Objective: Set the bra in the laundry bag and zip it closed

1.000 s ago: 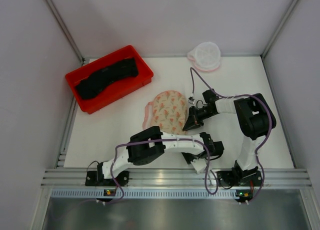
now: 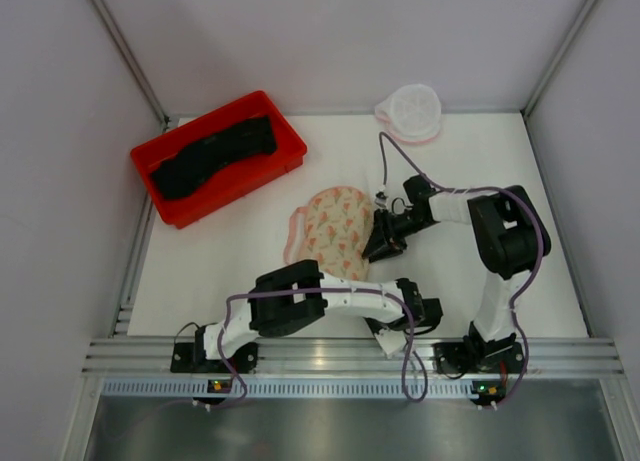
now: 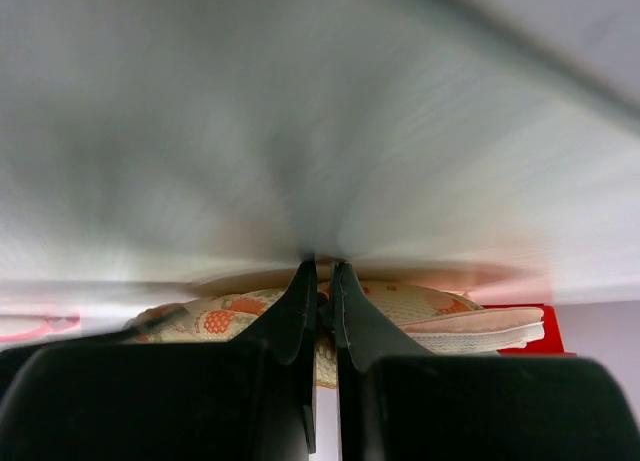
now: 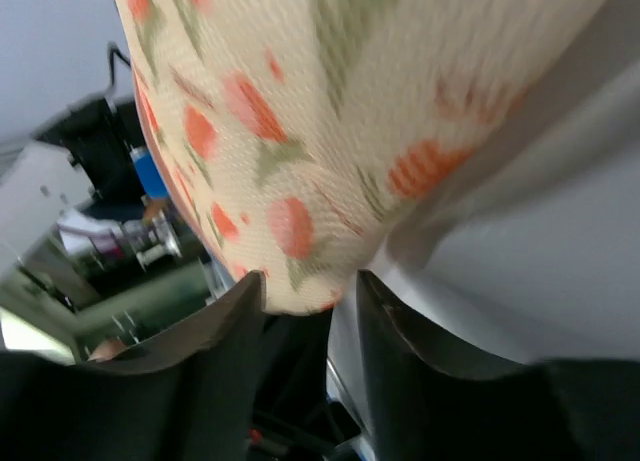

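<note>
A cream laundry bag [image 2: 337,226] with orange flowers and a pale pink zip edge lies in the middle of the table. In the left wrist view, its mesh and zip edge [image 3: 480,331] show behind my left gripper, whose fingers are nearly together, with bag fabric at the gap. The left arm covers the bag's near end from above. My right gripper [image 2: 387,251] is at the bag's right edge, fingers apart; in the right wrist view the fingertips [image 4: 245,291] lie either side of a bag corner [image 4: 300,299]. I cannot make out a bra in the bag.
At the back left stands a red bin [image 2: 290,141] with a black item [image 2: 215,159] in it. A white round mesh piece [image 2: 410,111] with a pink rim lies at the back right. Table space is free left of the bag and at the right.
My right gripper's fingers have spread apart at the bag's edge, where they were together before. The left arm's wrist has shifted slightly left and nearer the front. The bag hardly moves.
</note>
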